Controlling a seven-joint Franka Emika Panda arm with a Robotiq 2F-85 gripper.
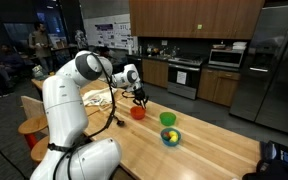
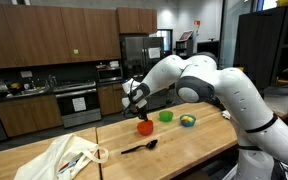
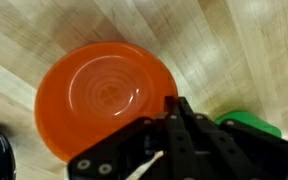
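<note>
An orange-red bowl (image 3: 104, 95) fills the left half of the wrist view, seen from above and empty. My gripper has its fingertips together at the bowl's right rim, shut on that thin edge as far as shows. In the first exterior view the red bowl (image 1: 137, 112) is on the table's left side beneath the gripper (image 1: 140, 100). From the second exterior view, the bowl (image 2: 145, 128) appears under the gripper (image 2: 144, 119). Whether its base touches the table cannot be told.
A green bowl (image 1: 167, 118) stands to the right, with a blue bowl (image 1: 170, 137) holding yellow and green items nearer the front. A black object (image 2: 140, 146) lies beside the red bowl, and a white cloth (image 2: 68, 158) is farther left. The table just to the right of the green and blue bowls is clear.
</note>
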